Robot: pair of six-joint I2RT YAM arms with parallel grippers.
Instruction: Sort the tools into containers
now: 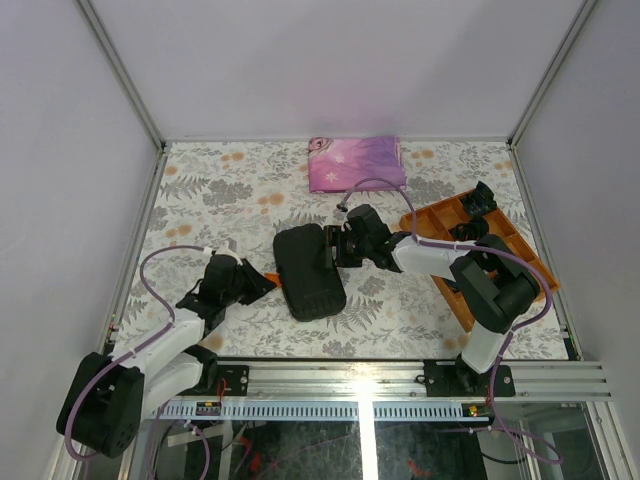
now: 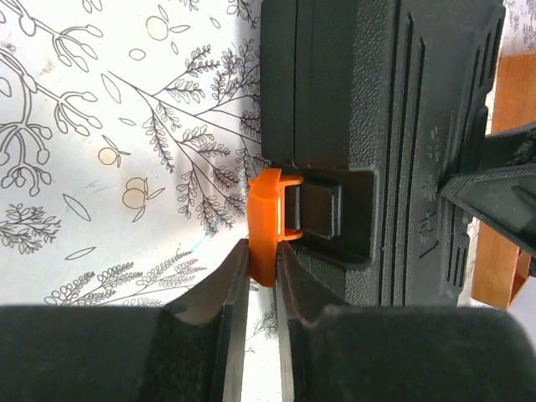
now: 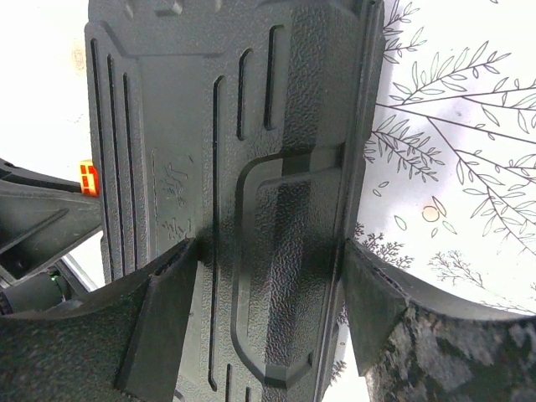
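A black plastic case (image 1: 310, 275) lies closed on the floral cloth in the middle of the top view. An orange latch (image 2: 266, 222) sticks out from its left side. My left gripper is shut on the latch's outer end, its fingertips a little apart from the case wall. On the opposite side my right gripper is shut on the case, a finger on either side of its edge with the recessed handle part. The compartmented orange-brown tray (image 1: 456, 305) stands at the right, partly hidden beneath my right arm.
Several dark objects, among them a black item (image 1: 479, 199), sit in the tray. A folded pink-purple cloth (image 1: 355, 164) lies at the back. Floral cloth is otherwise bare to the left of the case and behind it.
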